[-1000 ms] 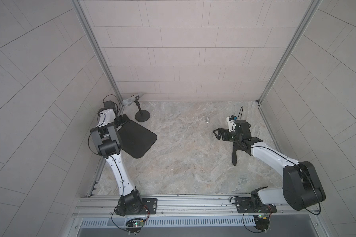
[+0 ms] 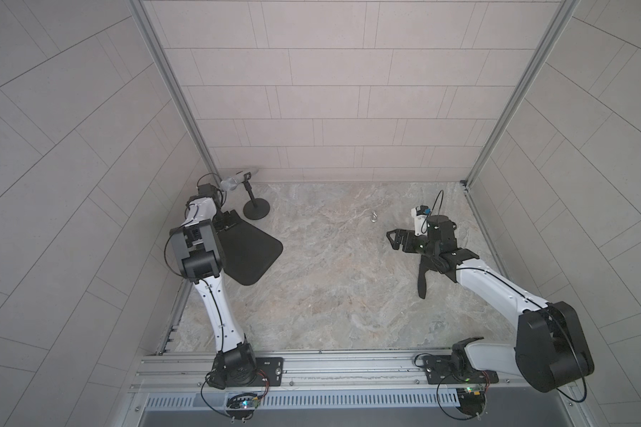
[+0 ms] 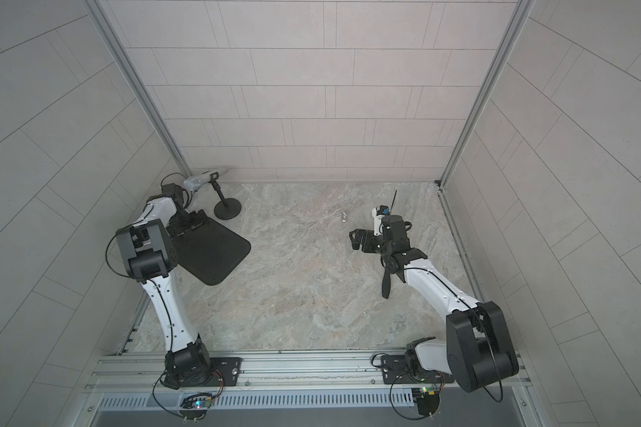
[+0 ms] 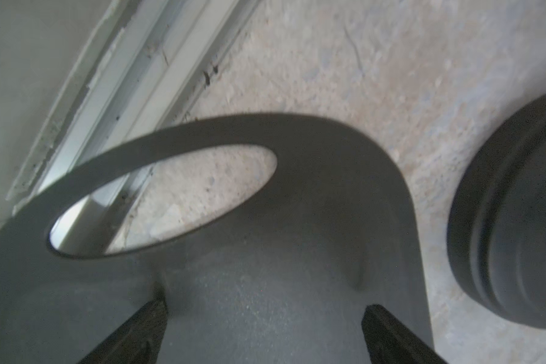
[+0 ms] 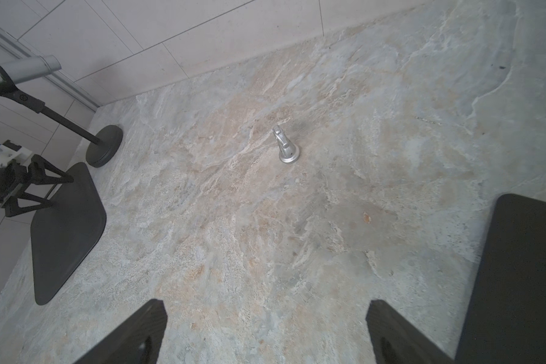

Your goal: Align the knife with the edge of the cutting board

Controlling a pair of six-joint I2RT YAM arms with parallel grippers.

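Note:
The black cutting board [image 2: 253, 249] lies flat at the left of the table, its oval handle slot showing in the left wrist view. Over its back end, my left gripper stands open, with board surface visible between the spread fingers. A dark, narrow piece that looks like the knife [image 2: 422, 281] lies at the right, partly hidden beneath my right arm. My right gripper is open and empty, pointing left above bare table. At the right edge of the right wrist view, a dark flat shape [image 5: 518, 279] is cut off; I cannot tell which part it is.
Close behind the board is a stand with a round black base [image 2: 256, 208], holding a grey piece [image 2: 238, 179]. A small silver object [image 5: 287, 148] stands toward the back. The middle of the table is clear; a metal rail [image 4: 163, 66] borders the left.
My left gripper has shifted slightly right and toward the front, over the board's back end. My right arm has moved slightly right, its elbow lower in view. Board and knife stay put.

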